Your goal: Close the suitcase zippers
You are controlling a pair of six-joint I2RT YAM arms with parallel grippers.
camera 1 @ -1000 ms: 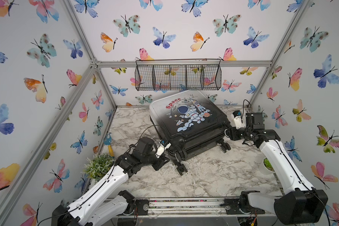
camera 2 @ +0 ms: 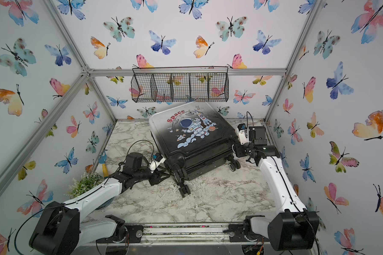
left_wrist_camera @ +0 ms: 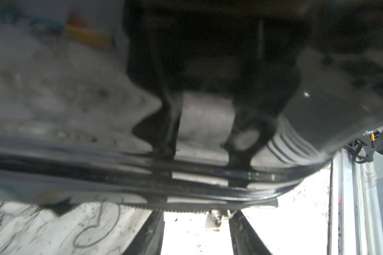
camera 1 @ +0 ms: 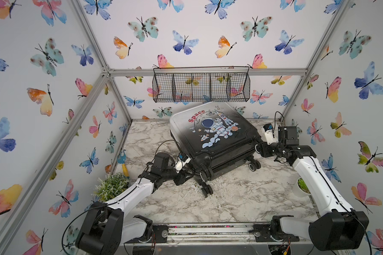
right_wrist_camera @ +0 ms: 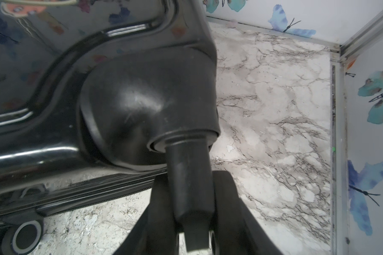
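Observation:
The black and grey suitcase (camera 1: 238, 142), with a "Space" astronaut print, lies flat with its wheels toward the front. In the left wrist view, a small metal zipper pull (left_wrist_camera: 216, 218) shows under the suitcase's lower edge, beside a stretch of zipper teeth (left_wrist_camera: 174, 210). My left gripper is open at that edge; the pull appears between its fingers, nearer the right one, not clamped. At the suitcase's right front corner, my right gripper is shut on a black wheel strut (right_wrist_camera: 189, 174). The far-side zipper is hidden.
A front wheel (camera 1: 206, 190) stands close to my left gripper. Behind the suitcase hangs a wire basket (camera 1: 201, 87). A leafy plant (camera 1: 110, 186) is at the left, and a white pot (camera 1: 301, 187) at the right. The front marble surface (camera 1: 238, 199) is clear.
The left arm has swung and its gripper has moved slightly up along the suitcase's left front side. The right gripper has kept its place at the right corner.

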